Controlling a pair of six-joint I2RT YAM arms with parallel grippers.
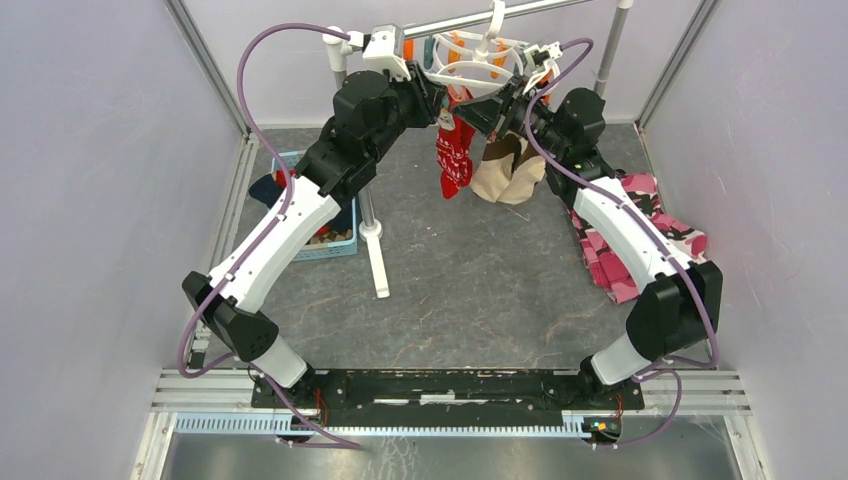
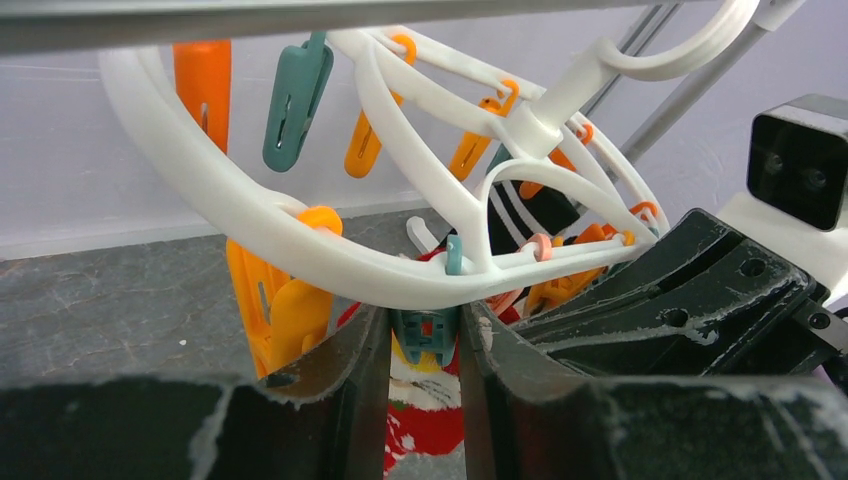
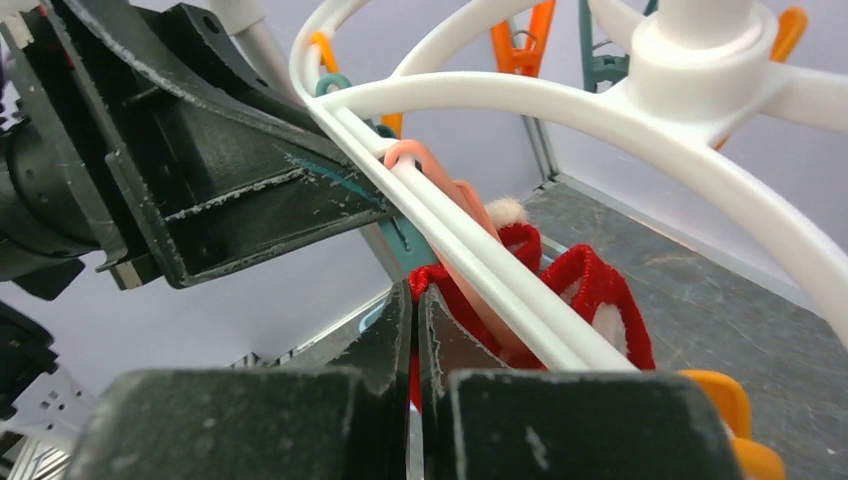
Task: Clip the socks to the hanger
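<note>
The white round hanger (image 1: pixel 505 83) hangs from a metal bar at the top. My left gripper is shut on a green clip (image 2: pixel 427 338) at the hanger's near rim. Below that clip hangs a red and white sock (image 1: pixel 455 155), its top close to both grippers. In the right wrist view my right gripper is shut, with the edge of the sock's red cloth (image 3: pixel 425 275) at its fingertips. A pink clip (image 3: pixel 455 210) on the rim stands beside the cloth. Whether the green clip's jaws enclose the sock is hidden.
Other orange clips (image 2: pixel 290 310) hang around the hanger. Beige and dark socks (image 1: pixel 510 172) hang on its right. A blue basket (image 1: pixel 325 253) stands on the left floor, a pink patterned cloth (image 1: pixel 625 270) lies right. The middle floor is clear.
</note>
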